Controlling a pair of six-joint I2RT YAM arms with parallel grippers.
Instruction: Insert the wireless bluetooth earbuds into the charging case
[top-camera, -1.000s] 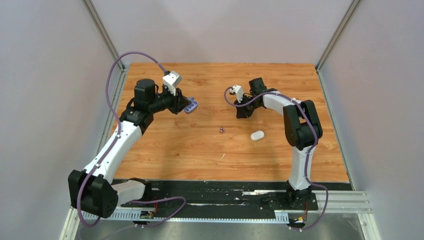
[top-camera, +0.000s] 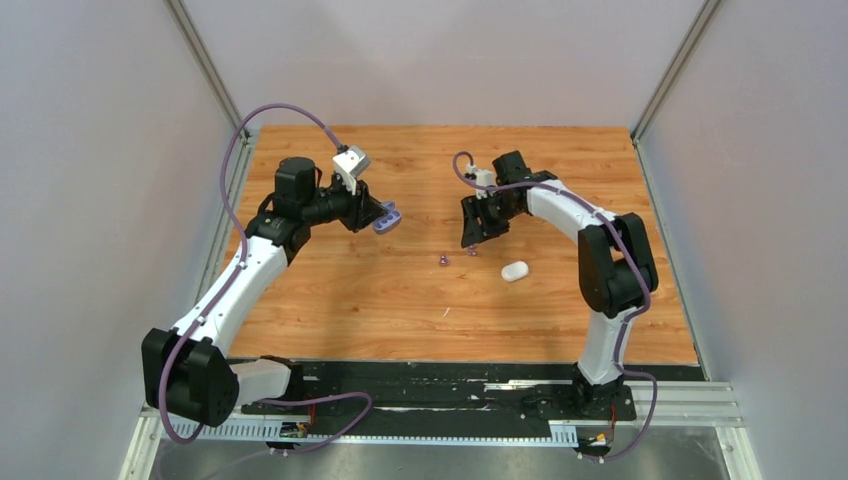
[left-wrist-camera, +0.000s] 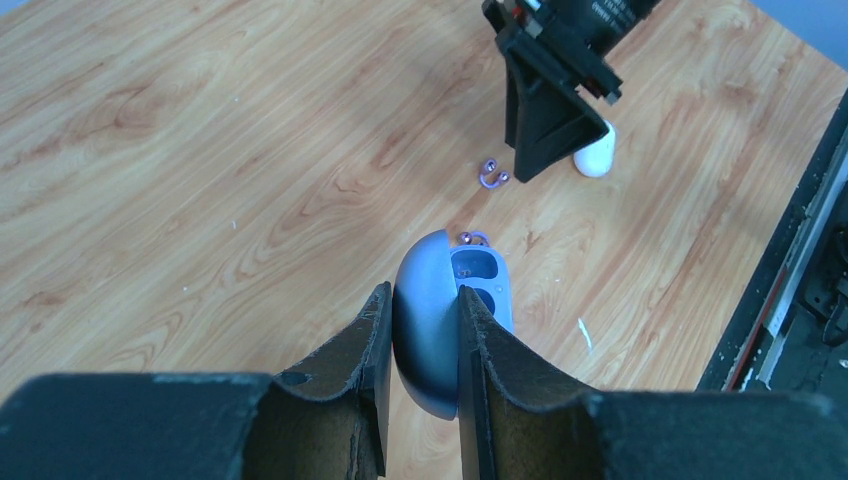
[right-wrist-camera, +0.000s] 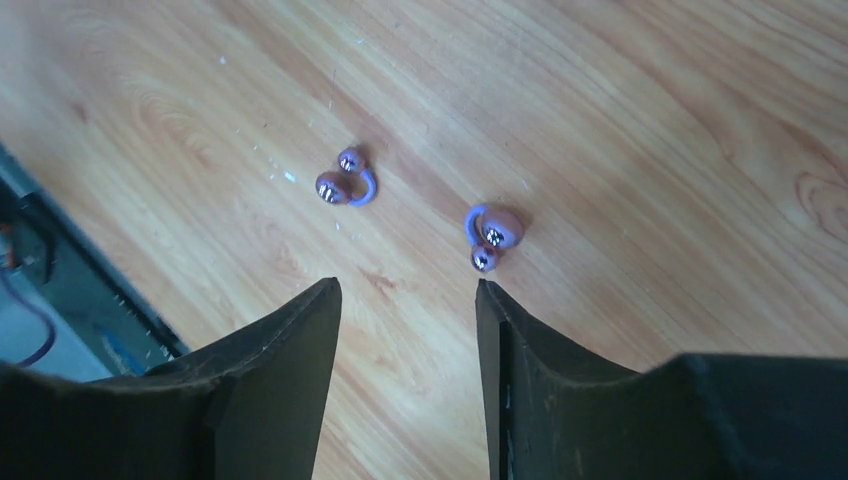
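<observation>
Held above the table at left, the blue-lavender charging case (top-camera: 387, 219) has my left gripper (top-camera: 374, 212) shut on it. In the left wrist view the case (left-wrist-camera: 425, 320) stands between the fingers, its inner face with dark hollows turned to the right. Two purple earbuds lie on the wood: one earbud (top-camera: 444, 261) near the middle, the other earbud (top-camera: 472, 251) just under my right gripper (top-camera: 479, 241). The right wrist view shows both, the left-hand earbud (right-wrist-camera: 347, 178) and the nearer earbud (right-wrist-camera: 494, 236), ahead of the open fingers and apart from them.
A white rounded object (top-camera: 515, 271) lies right of the earbuds. A small pale sliver (top-camera: 446, 312) rests toward the table's front. Bare wood (top-camera: 340, 310) covers most of the table.
My right gripper has moved slightly to the left, and the right earbud, not in sight a second ago, now shows close to it. The left gripper and case shifted slightly right.
</observation>
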